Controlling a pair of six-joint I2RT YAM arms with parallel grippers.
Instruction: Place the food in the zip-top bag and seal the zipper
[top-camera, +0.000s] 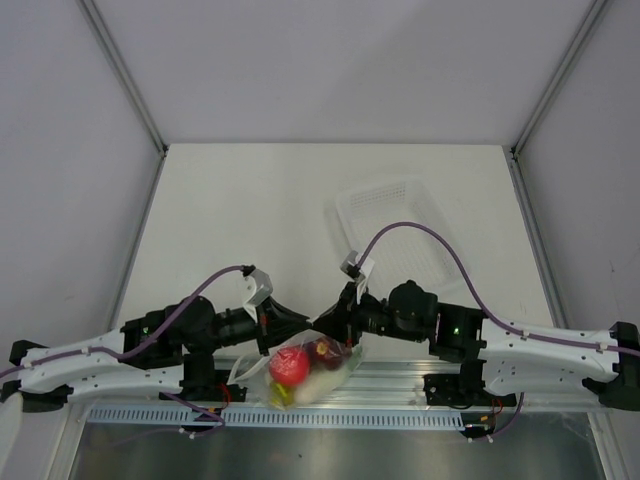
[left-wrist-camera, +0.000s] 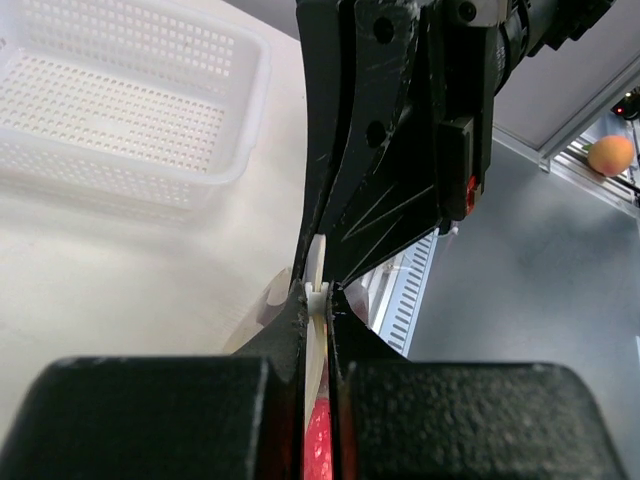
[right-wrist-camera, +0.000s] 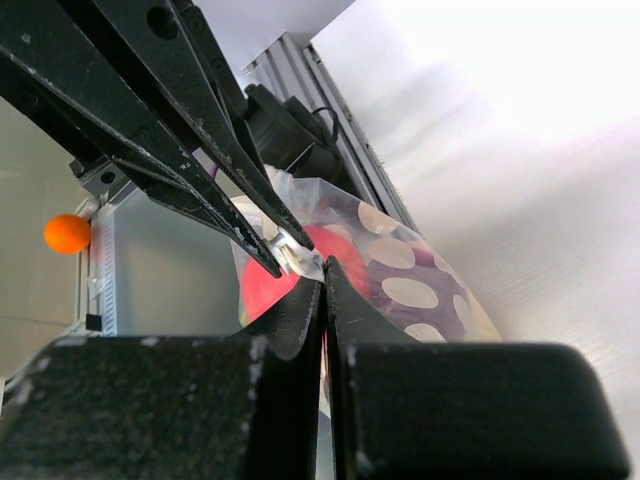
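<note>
The clear zip top bag (top-camera: 332, 378) hangs below both grippers, holding a red round food (top-camera: 290, 366), a dark red one (top-camera: 327, 350) and a yellow-green one (top-camera: 281, 392). White dots cover its plastic (right-wrist-camera: 410, 292). My left gripper is shut on the white zipper slider (left-wrist-camera: 316, 292) at the bag's top edge. Right beside it, my right gripper is shut on the bag's top edge, its fingertips nearly touching the left ones. Most of the zipper is hidden by the fingers.
An empty white basket (top-camera: 395, 225) stands on the table (top-camera: 240, 220), behind the right arm. Metal rails (top-camera: 250, 415) run along the table's front edge, below the bag. Much of the table's left side is clear.
</note>
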